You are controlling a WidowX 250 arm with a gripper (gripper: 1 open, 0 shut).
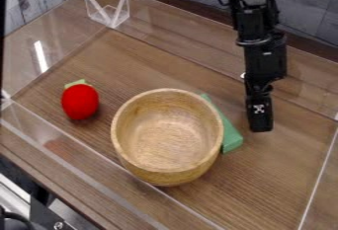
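The black arm reaches down from the top of the camera view, its gripper point(260, 115) low over the wooden table to the right of a green object point(227, 137); whether the fingers hold anything is unclear. The green object lies partly beside a round wooden bowl point(166, 162), touching or very near its right rim. A red tomato-like item point(79, 102) sits at the left, with a small light piece behind it.
The table point(145, 46) is largely clear at the back and on the right. A clear plastic item point(113, 5) stands at the upper left edge.
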